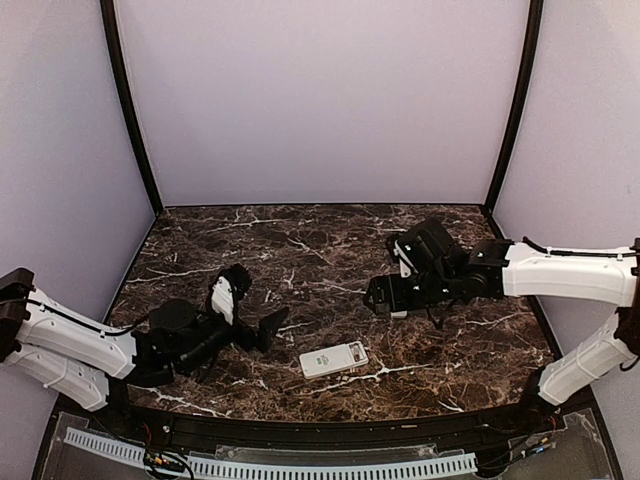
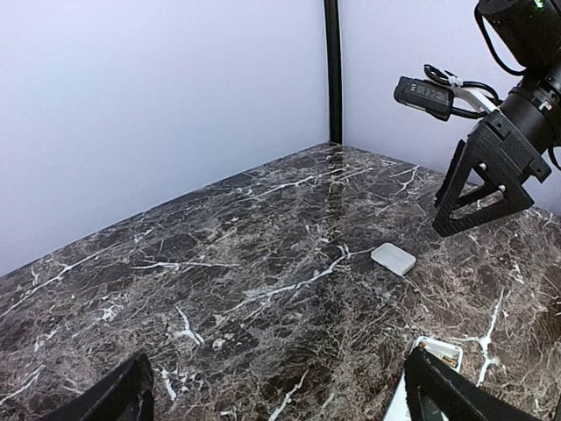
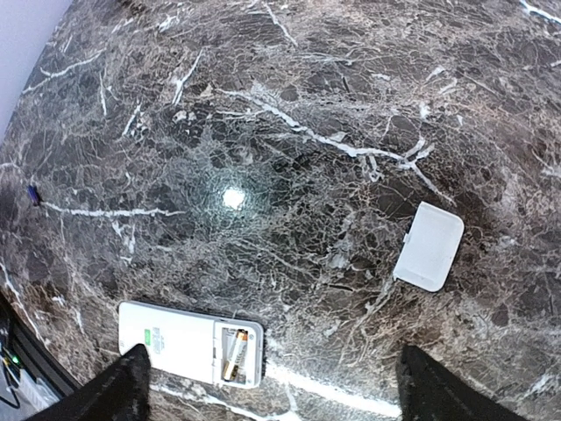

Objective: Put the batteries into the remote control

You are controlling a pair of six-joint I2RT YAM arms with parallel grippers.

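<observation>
The white remote [image 1: 325, 362] lies on the dark marble table near the front centre; in the right wrist view its battery compartment [image 3: 237, 354] is uncovered, with a battery [image 3: 234, 349] inside. A white cover [image 3: 429, 246] lies apart, beyond the remote, partly hidden by my right gripper in the top view. My left gripper [image 1: 262, 318] stands open to the left of the remote, holding nothing. My right gripper [image 1: 390, 294] is open above the table, behind and right of the remote, with nothing between its fingers.
The marble table [image 1: 240, 240] is clear at the back and sides, bounded by pale walls and a dark front rail [image 1: 300, 432]. A small dark blue object [image 3: 33, 195] shows at the edge of the right wrist view.
</observation>
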